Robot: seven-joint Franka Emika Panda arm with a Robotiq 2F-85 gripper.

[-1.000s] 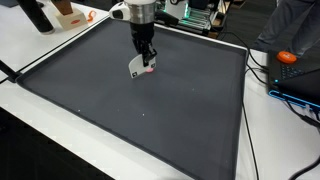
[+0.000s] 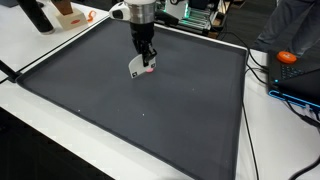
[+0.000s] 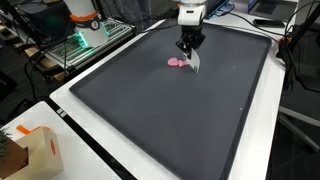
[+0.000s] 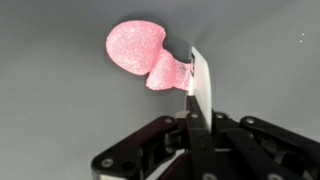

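A thin, stiff white piece like a card or scraper (image 4: 203, 82) stands nearly edge-on, with my gripper (image 2: 147, 57) shut on its upper part. Pink dough-like stuff (image 4: 136, 46) lies on the dark mat (image 3: 150, 105), a rounded lump joined to a smaller piece. In the wrist view, the smaller piece's right end meets the white piece's edge. From exterior view 2 the pink dough (image 3: 178, 62) appears just left of the white piece (image 3: 194, 63). Whether the white edge presses into the mat cannot be told.
The mat is otherwise clear, bordered by a white tabletop (image 2: 130, 155). A cream box (image 3: 43, 152) stands off the mat at the near left of exterior view 2. Cables and an orange item (image 2: 287, 57) lie right of the table in exterior view 1.
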